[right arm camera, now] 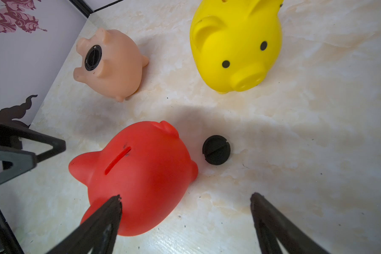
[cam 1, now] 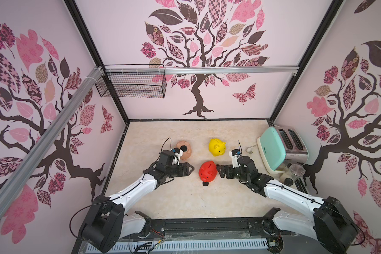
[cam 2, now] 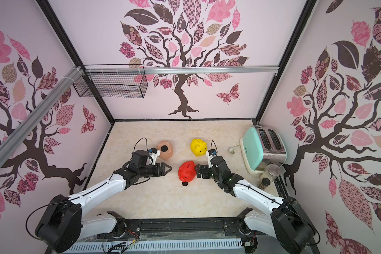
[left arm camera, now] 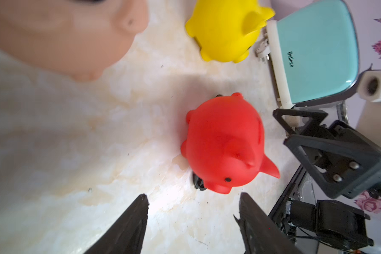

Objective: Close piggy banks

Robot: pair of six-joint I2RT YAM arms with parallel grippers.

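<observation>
The red piggy bank (right arm camera: 141, 177) stands upright with its slot on top, between my two grippers. One black plug (right arm camera: 216, 149) lies on the table to its right, and another black plug (left arm camera: 198, 181) shows at its snout end. The pink piggy bank (right arm camera: 116, 69) lies tipped over, a black plug (right arm camera: 93, 57) set in its belly. Upright at the back stands the yellow piggy bank (right arm camera: 237, 46); its underside is hidden. My left gripper (cam 1: 191, 169) is open and empty, left of the red bank. Close by its right side, my right gripper (cam 1: 219, 170) is also open and empty.
At the right edge stand a mint toaster (cam 1: 283, 148) and a glass jar (cam 1: 293, 172). A wire basket (cam 1: 133, 84) hangs high at the back left. The front of the table is clear.
</observation>
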